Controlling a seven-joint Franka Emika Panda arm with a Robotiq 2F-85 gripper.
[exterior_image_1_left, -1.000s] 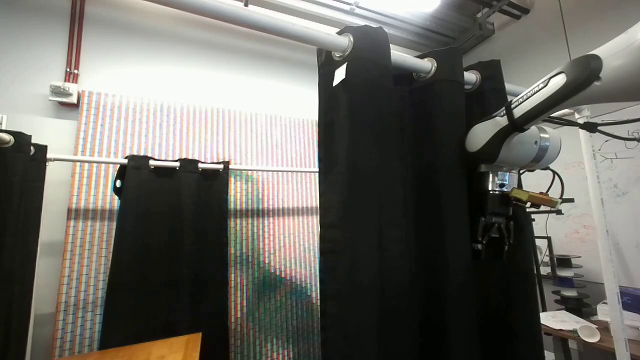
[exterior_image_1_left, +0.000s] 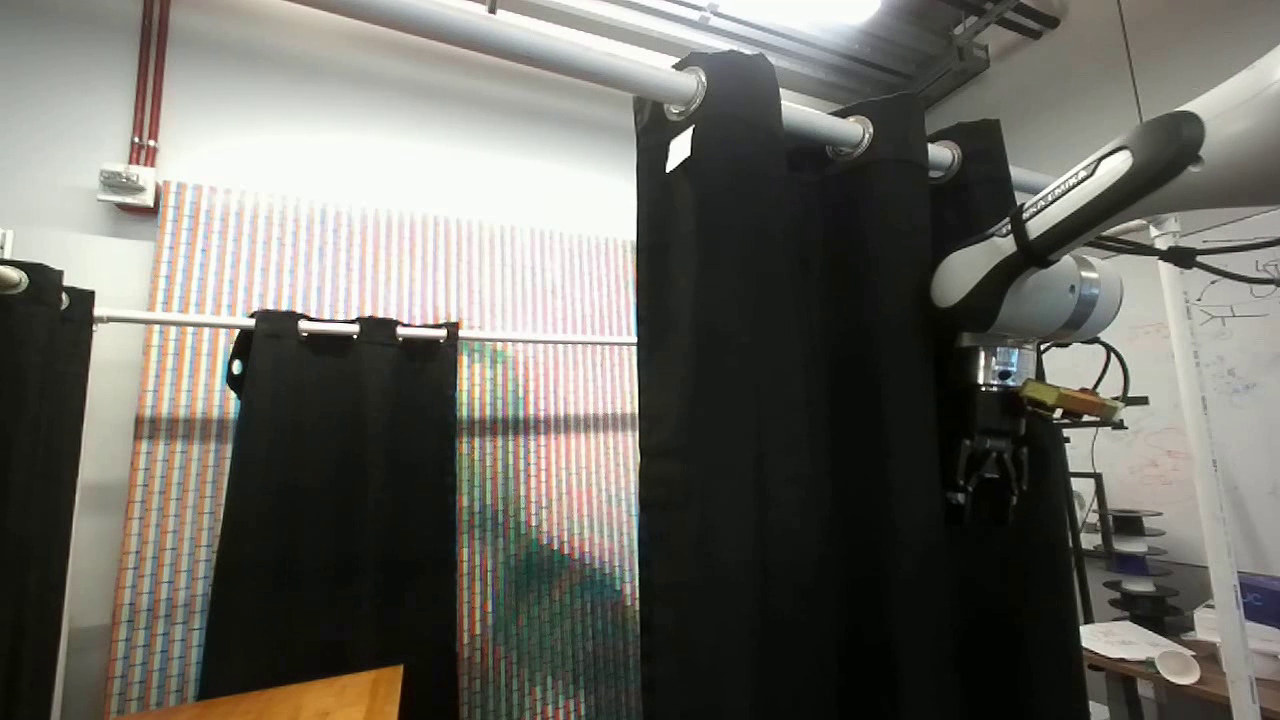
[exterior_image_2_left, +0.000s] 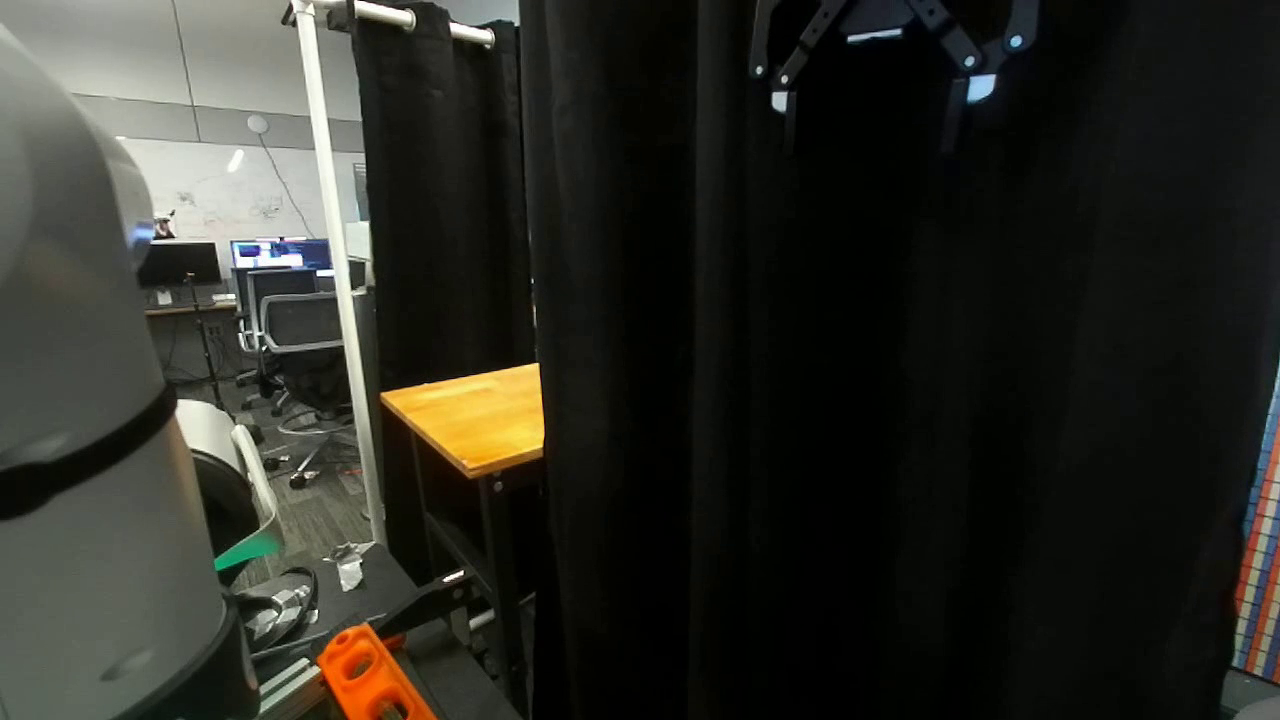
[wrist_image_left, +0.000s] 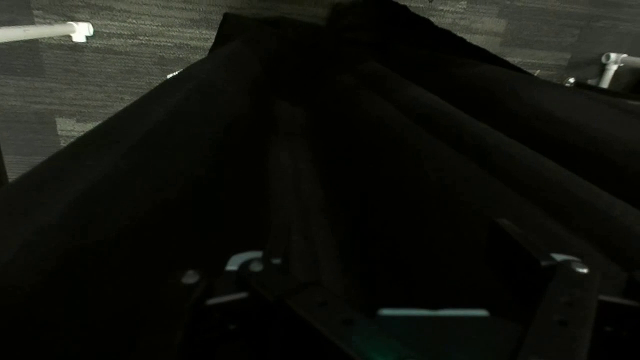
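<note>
A black curtain (exterior_image_1_left: 780, 420) hangs by metal rings from a pale rod (exterior_image_1_left: 576, 68). My gripper (exterior_image_1_left: 988, 494) points straight down close to its right-hand folds. Seen from the second exterior view, the gripper (exterior_image_2_left: 870, 126) is at the top edge, its fingers (exterior_image_2_left: 789, 124) well apart with only dark cloth behind them. Looking down in the wrist view, the curtain (wrist_image_left: 420, 150) fills most of the picture. Against that black cloth the finger pads are hard to make out, and whether they touch the curtain cannot be told.
A wooden tabletop (exterior_image_2_left: 480, 414) shows left of the curtain. An orange part (exterior_image_2_left: 374, 674) lies low near the arm's base. White upright poles (exterior_image_1_left: 1200, 456) stand to the right. Spools (exterior_image_1_left: 1136, 564) and papers (exterior_image_1_left: 1140, 642) are behind. Carpet (wrist_image_left: 138, 60) is visible below the curtain.
The gripper sits very slightly lower or nearly the same as before. The curtain and the rest of the scene look unchanged.
</note>
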